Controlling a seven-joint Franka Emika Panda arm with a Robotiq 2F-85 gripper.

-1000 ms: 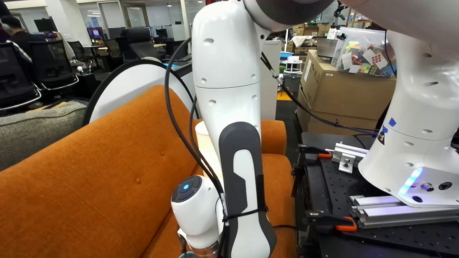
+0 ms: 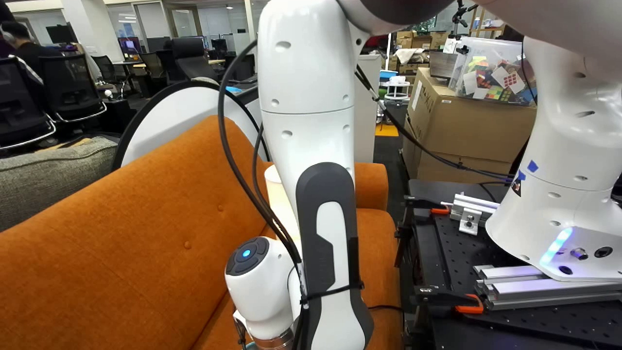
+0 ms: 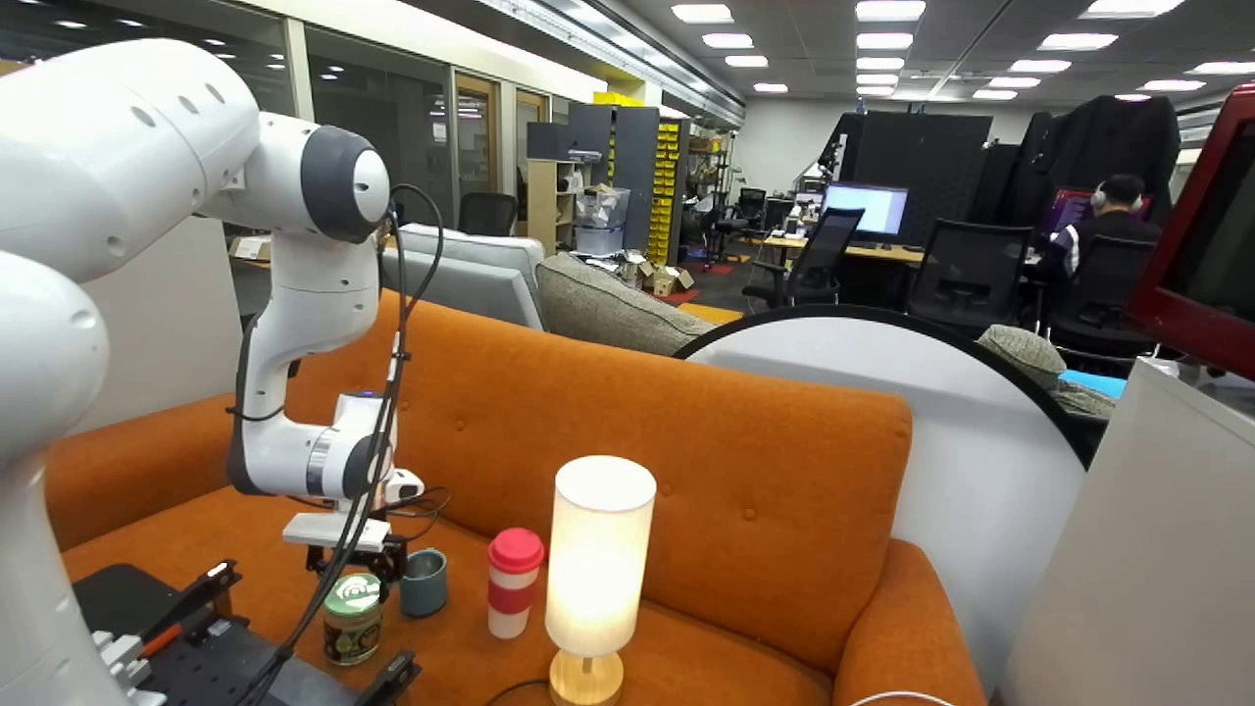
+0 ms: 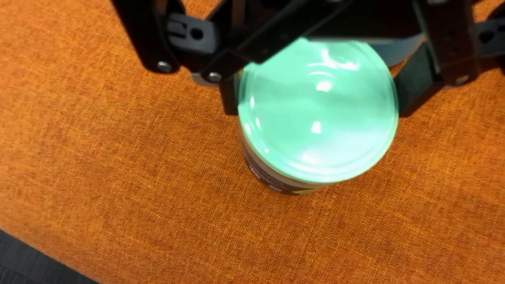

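A jar with a green lid (image 4: 318,113) and a dark printed label stands upright on the orange couch seat. Seen from above in the wrist view, its lid lies between the fingers of my open gripper, one finger close at either side. Whether a pad touches the jar I cannot tell. In exterior view 2 the gripper (image 3: 356,579) points down just over the jar (image 3: 353,624). Exterior view 1 leaves both gripper fingers and jar out of sight.
Close beside the jar stands a blue-grey cup (image 3: 424,583). Farther right are a white and red tumbler (image 3: 512,582) and a lit lamp (image 3: 602,553). The couch backrest (image 3: 765,459) rises behind them; clamps edge the black robot table (image 3: 224,659). In the wrist view, open fabric surrounds the jar's near side.
In exterior view 1 the wrist housing has shifted slightly left and up, and the upper arm has tilted a little. The couch and table are unchanged.
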